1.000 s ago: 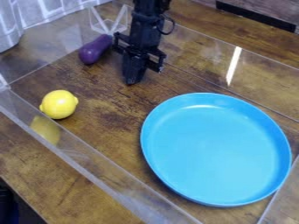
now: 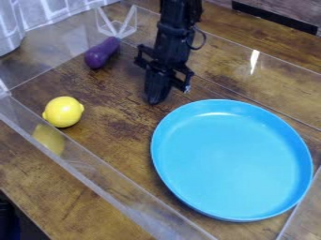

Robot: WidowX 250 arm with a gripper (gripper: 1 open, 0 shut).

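Observation:
My black gripper (image 2: 158,86) reaches down to the wooden table near the centre, above and left of a large blue plate (image 2: 231,157). It looks shut, with no object visible at its fingertips, though the dark fingers are hard to make out. A purple eggplant (image 2: 103,52) lies to the upper left of the gripper, apart from it. A yellow lemon (image 2: 63,112) lies at the left, below the eggplant.
Clear plastic walls (image 2: 94,185) border the work area, one running diagonally along the lower left. A white object (image 2: 7,23) stands at the top left corner. The table between lemon, gripper and plate is clear.
My gripper has moved down and slightly to the right, toward the plate's upper left. The eggplant, lemon and plate have not visibly moved.

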